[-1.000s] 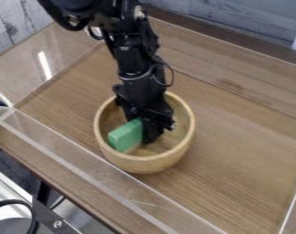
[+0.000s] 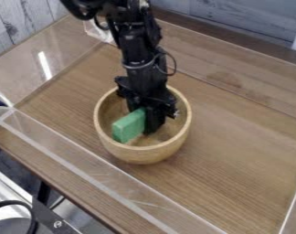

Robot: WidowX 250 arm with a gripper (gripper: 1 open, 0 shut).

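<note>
A round tan bowl [image 2: 163, 152] sits on the wooden table [image 2: 236, 164]. My black gripper [image 2: 145, 117] reaches down from the top into the bowl, shut on a green object [image 2: 129, 128], which is tilted inside the bowl on its left side. The fingers are dark and partly hidden, so their exact hold is hard to see.
The table is clear to the right and left of the bowl. A pale wall stands at the back right and top left. Dark cables lie off the table's edge at the lower left.
The arm and gripper have shifted slightly within the bowl, and the green object sits a little higher than before.
</note>
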